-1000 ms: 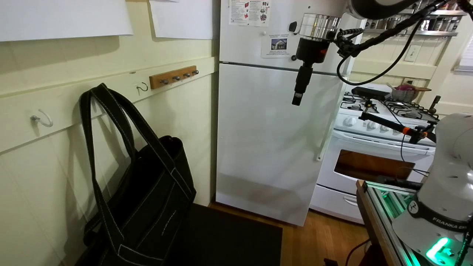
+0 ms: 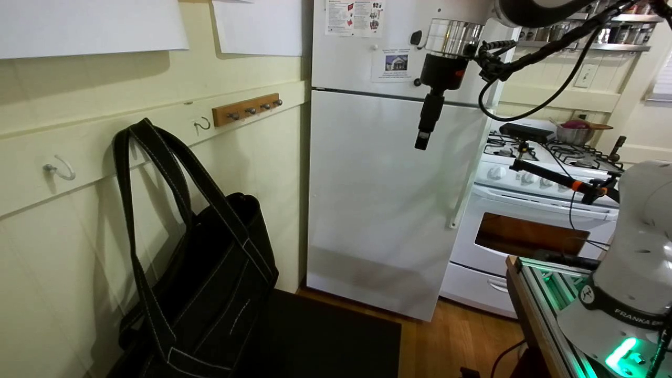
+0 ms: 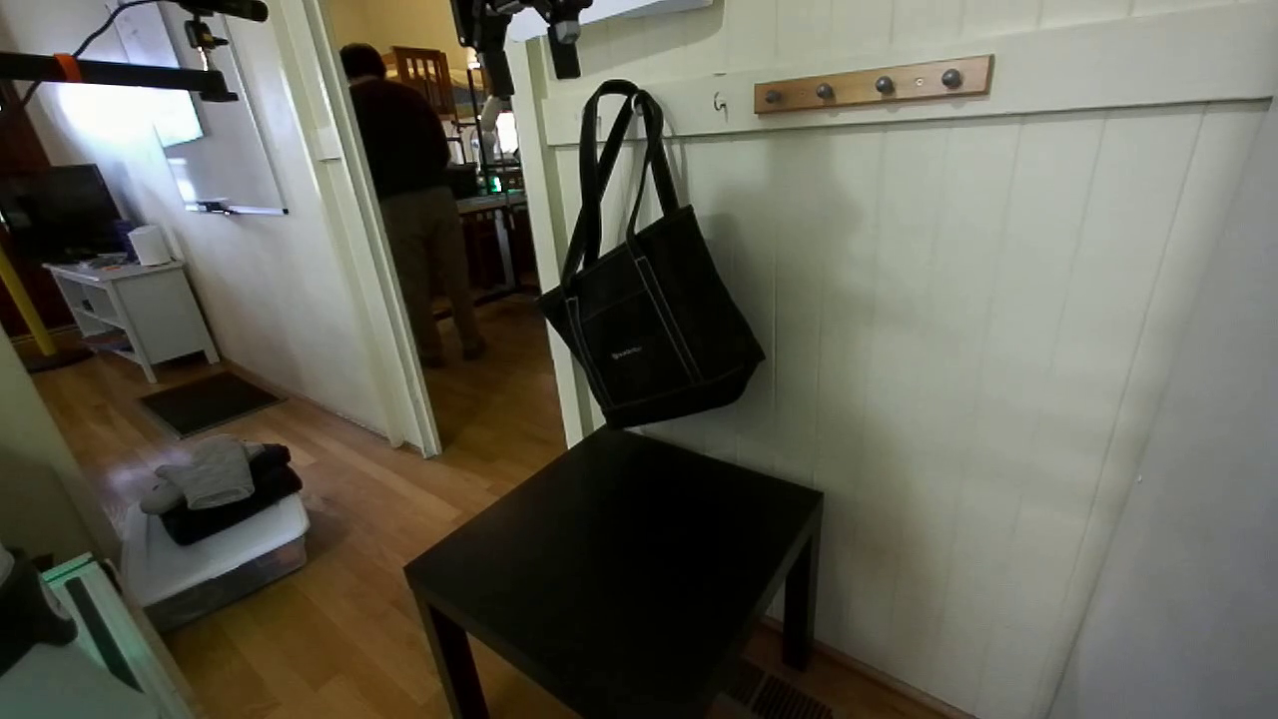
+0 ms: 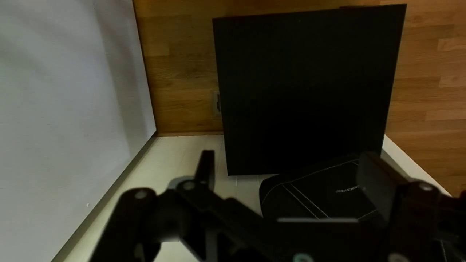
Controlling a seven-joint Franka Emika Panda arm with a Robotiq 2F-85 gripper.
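A black tote bag [image 2: 208,283] with white stitching hangs by its handles on the wall; in exterior view 2 the bag [image 3: 659,318] is above the black table's back corner. My gripper [image 2: 422,139] points down in front of the fridge, well away from the bag. At the top edge of exterior view 2 the gripper [image 3: 530,66] shows its fingers apart. From the wrist the gripper is open, its fingers wide apart, with the bag [image 4: 314,190] in the background below.
A black table [image 3: 599,527] stands under the bag, its top clear. Along the wall runs a wooden peg rack [image 2: 247,109], with a small bare hook [image 2: 202,124] beside it. The white fridge [image 2: 378,208] stands close behind the arm. A person [image 3: 407,180] is in the far doorway.
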